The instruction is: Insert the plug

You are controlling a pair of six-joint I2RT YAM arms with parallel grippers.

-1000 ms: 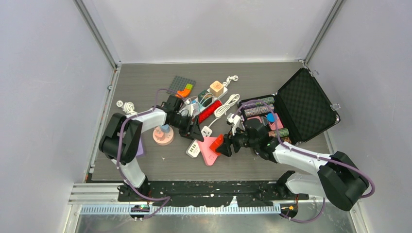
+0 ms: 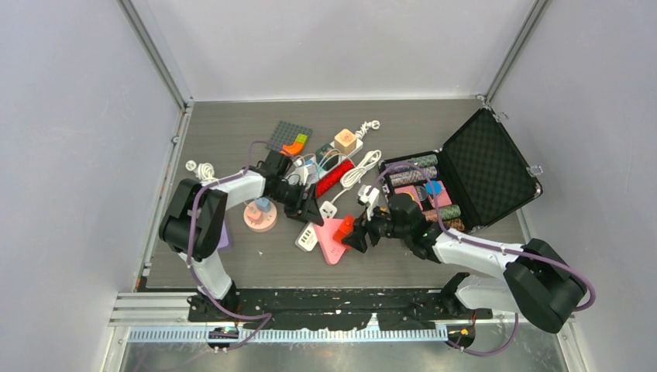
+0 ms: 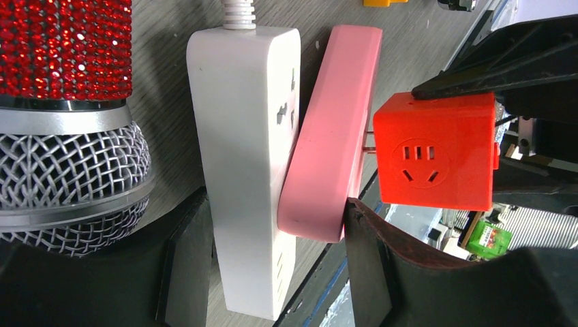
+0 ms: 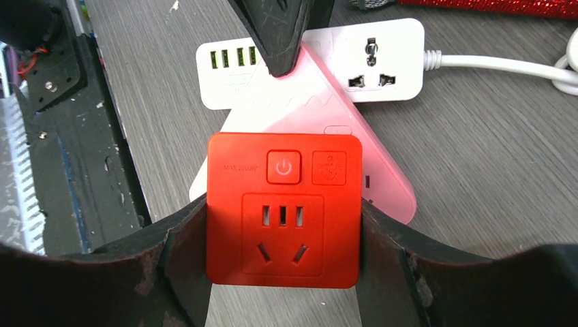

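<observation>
A red cube plug is held by my right gripper, shut on it, at the right side of a pink triangular socket block. In the left wrist view metal prongs show between plug and pink block. The pink block lies against a white power strip. My left gripper is over the strip and block, its fingers either side of both; whether they grip cannot be told.
A red glittery microphone and coiled white cable lie behind. An open black case stands at the right. A round pink block lies at the left.
The right arm and red plug have shifted very slightly; otherwise the top view looks nearly the same.
</observation>
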